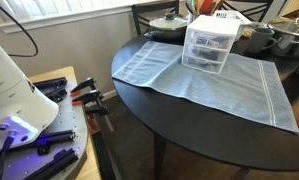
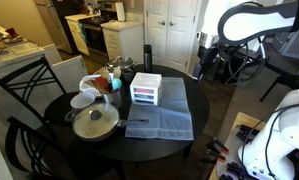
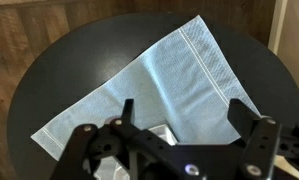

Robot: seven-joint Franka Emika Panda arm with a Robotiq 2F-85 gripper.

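My gripper is open, its two black fingers wide apart with nothing held between them. In exterior view 2 the gripper [image 2: 215, 76] hangs high at the right, clear of the table. A small white drawer box with clear fronts [image 1: 207, 46] stands on a blue-grey cloth [image 1: 244, 92]. The wrist view looks down on the cloth [image 3: 179, 75], spread flat across the dark table. Part of the box [image 3: 164, 133] shows at the bottom there, mostly hidden by the gripper. Exterior view 1 does not show the gripper.
The round black table [image 1: 139, 96] has bare room along its near edge. A lidded pan [image 2: 95, 122] stands beside the cloth, its handle pointing toward it. Behind the box are a pot [image 1: 289, 40], a grey mug [image 1: 260, 40] and a tall black cylinder [image 2: 148, 58].
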